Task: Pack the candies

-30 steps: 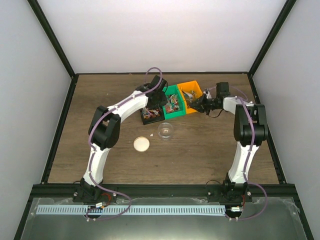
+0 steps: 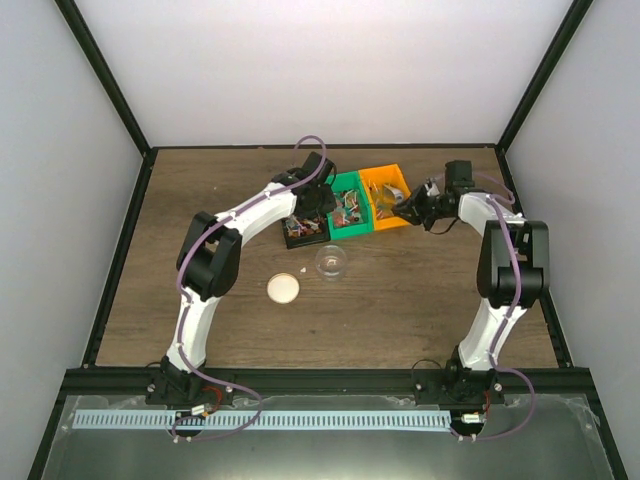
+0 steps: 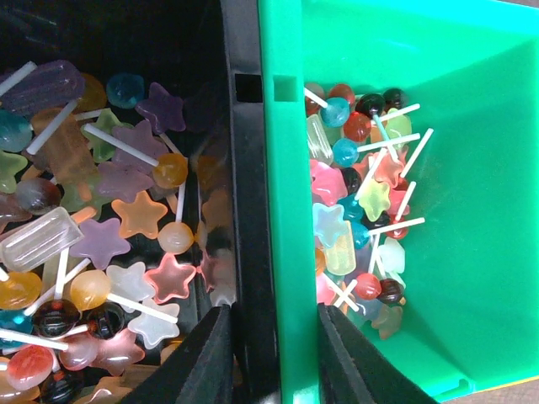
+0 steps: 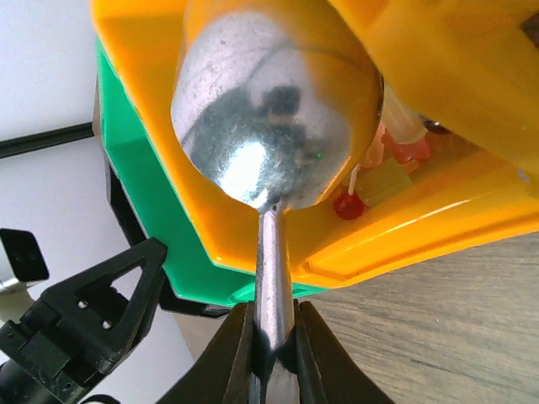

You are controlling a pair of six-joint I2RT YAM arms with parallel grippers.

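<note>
My right gripper is shut on the handle of a metal spoon [image 4: 269, 109]. The spoon's rounded silver head is over the orange bin [image 4: 202, 219], with a few candies [image 4: 392, 181] visible beside it. My left gripper straddles the adjoining rims of the black bin [image 3: 250, 168] and the green bin [image 3: 484, 93]. One finger is on each side; whether they press on the rims is unclear. Star candies and lollipops [image 3: 101, 244] fill the black bin, and more lollipops [image 3: 370, 194] lie in the green one.
A clear round jar [image 2: 331, 262] stands in front of the bins. To its left lies a pale round lid [image 2: 283, 289], with a tiny light piece [image 2: 303, 269] between them. The front of the wooden table [image 2: 380, 320] is bare.
My right arm and gripper have shifted slightly to the right over the orange bin. The left arm stays at nearly the same spot on the rims.
</note>
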